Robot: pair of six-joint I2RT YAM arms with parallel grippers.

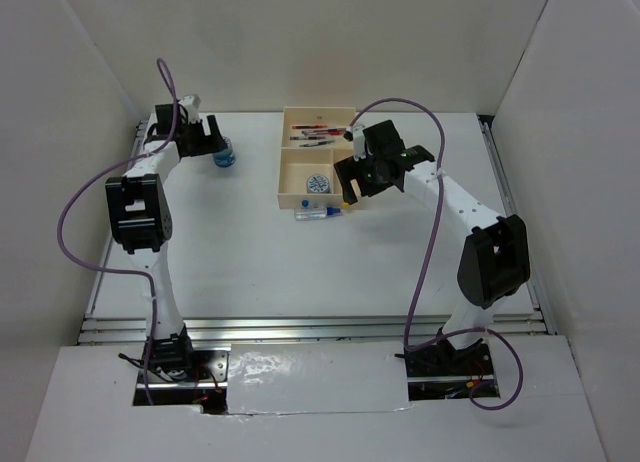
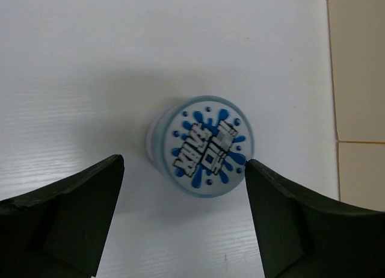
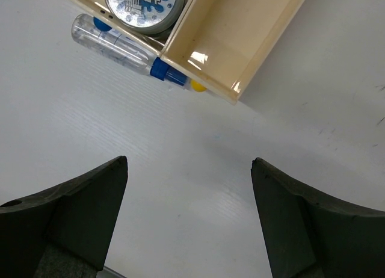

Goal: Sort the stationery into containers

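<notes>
A round tin with a blue splash design (image 2: 207, 147) stands on the table at the back left, seen in the left wrist view between the spread fingers. Just left of that blue tin in the top view, my left gripper (image 1: 209, 137) hangs open and holds nothing. The beige divided box (image 1: 281, 179) has pens (image 1: 318, 134) in its back part and a second round tin (image 1: 318, 184) in a front compartment. Over the box's front right part is my right gripper (image 1: 350, 180), its fingers apart and empty in the right wrist view (image 3: 189, 162).
Along the box's front side lies a clear bottle with a blue cap (image 3: 114, 46), a small yellow piece (image 3: 198, 86) beside it. An empty compartment (image 3: 234, 31) adjoins the second tin. The table's middle and front are bare.
</notes>
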